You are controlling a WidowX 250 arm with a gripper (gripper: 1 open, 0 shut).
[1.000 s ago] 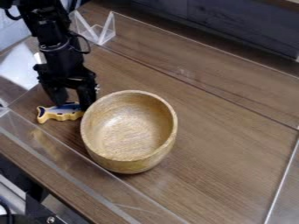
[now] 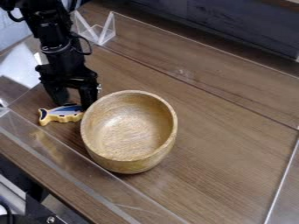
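Observation:
My black gripper (image 2: 73, 96) is low at the left of the camera view, open, just above and behind a small fish-shaped toy (image 2: 59, 115) with blue and yellow colours. The toy lies on the wooden table next to a large wooden bowl (image 2: 128, 153), on the bowl's left side. The gripper's lower end is close to the bowl's rim and the toy; whether it touches either is unclear. The bowl is empty.
A clear plastic object (image 2: 100, 33) stands at the back left. The table (image 2: 216, 144) is free to the right of and behind the bowl. Its left edge runs near the toy.
The gripper has shifted very slightly to the right. The bowl stays where it was.

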